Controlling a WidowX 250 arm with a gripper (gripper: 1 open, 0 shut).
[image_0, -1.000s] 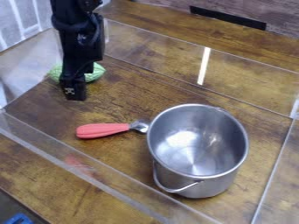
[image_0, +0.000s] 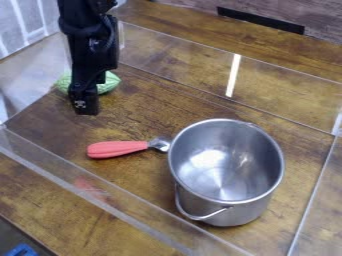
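Note:
My black gripper (image_0: 83, 98) hangs at the upper left, pointing down just in front of a light green object (image_0: 104, 82), which it partly hides. Its fingers look open, though they are small in this view. A utensil with a red handle (image_0: 118, 149) and a metal head lies on the wooden surface below and to the right of the gripper. A steel pot (image_0: 227, 200) with a wire handle stands upright at the lower right, its inside empty.
Clear plastic walls (image_0: 54, 170) edge the wooden work surface (image_0: 174, 90). A white strip (image_0: 234, 75) is at the back. The middle and back of the surface are clear.

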